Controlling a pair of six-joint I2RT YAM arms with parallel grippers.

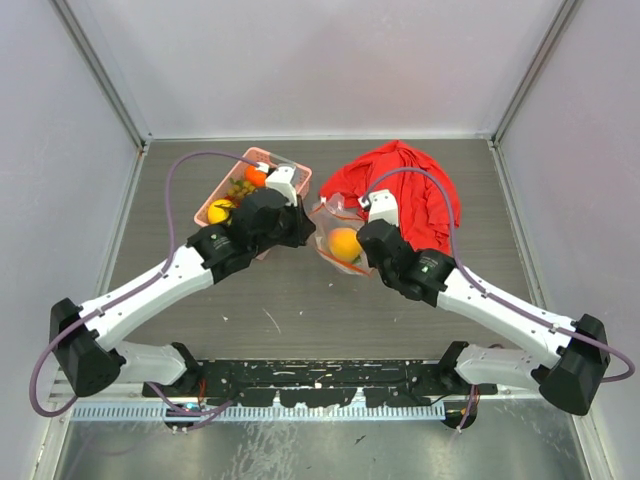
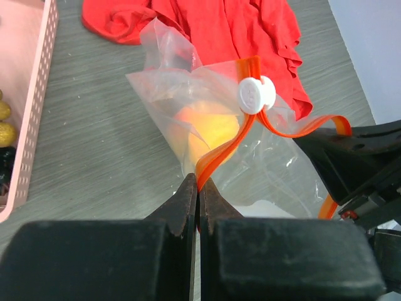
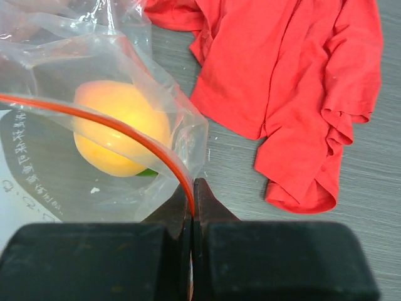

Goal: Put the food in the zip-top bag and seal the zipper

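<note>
The clear zip top bag (image 1: 325, 222) with its orange zipper strip (image 2: 220, 152) hangs between my two grippers, its mouth spread apart. Inside it lies a yellow-orange fruit (image 3: 119, 128), with a bit of green beside it. A white zipper slider (image 2: 255, 95) sits on the orange strip in the left wrist view. My left gripper is shut on the strip at one side of the mouth. On the opposite side, my right gripper is shut on the bag's orange edge.
A pink basket (image 1: 206, 202) with an orange, grapes and a yellow fruit stands at the back left, partly behind my left arm. A red cloth (image 1: 425, 195) lies at the back right. The front of the table is clear.
</note>
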